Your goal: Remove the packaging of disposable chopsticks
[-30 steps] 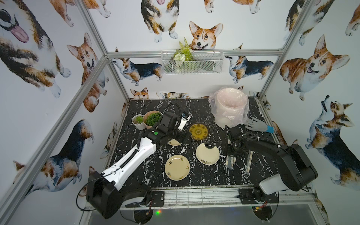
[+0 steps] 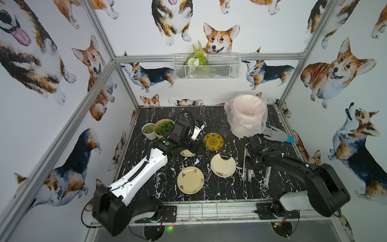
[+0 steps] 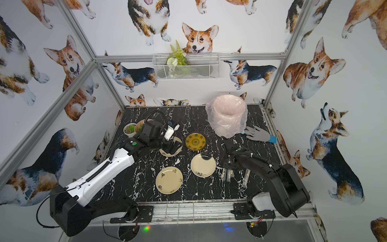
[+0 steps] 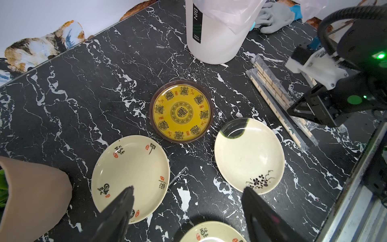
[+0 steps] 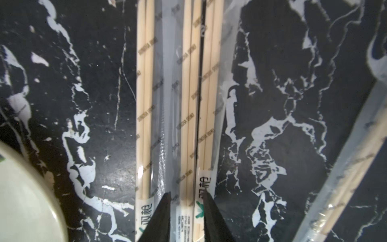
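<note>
Several packs of wrapped disposable chopsticks lie on the black marbled table. In the right wrist view, three sit side by side: a left pack, a middle pack and a right pack. A separate pack slants at the right edge. My right gripper stands open over the near, printed ends of the group, its fingertips apart above the middle pack. Whether they touch the film I cannot tell. My left gripper is open and empty, high above the plates at the left of the table.
A yellow plate and several cream plates, one of them a plain-centred plate, lie left of the packs. Behind stand the lined white bin and a grey glove. Potted plants stand at the back left.
The right arm's elbow has swung right, and its gripper has risen slightly over the packs. The left arm has stayed in place.
</note>
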